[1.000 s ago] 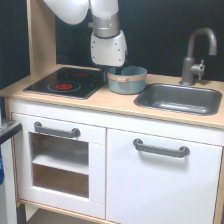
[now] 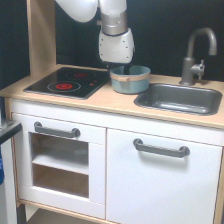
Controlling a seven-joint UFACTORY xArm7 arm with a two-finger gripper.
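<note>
A blue-grey pot point(image 2: 130, 83) stands on the wooden counter, between the black stovetop point(image 2: 72, 83) and the sink point(image 2: 182, 97). Right above its rim is my gripper point(image 2: 119, 68), hanging down from the white arm. The fingers are dark and small against the dark wall and the pot, so how the fingers stand does not show. Whether they touch the rim cannot be made out either.
A grey faucet point(image 2: 192, 58) rises behind the sink. Bare counter lies along the front edge. Below are an open-fronted oven point(image 2: 62, 155) and a shut white cabinet door point(image 2: 160, 185), both with grey handles.
My gripper has shifted a little to the right over the pot, and the hand has turned somewhat. The pot sits in nearly the same place.
</note>
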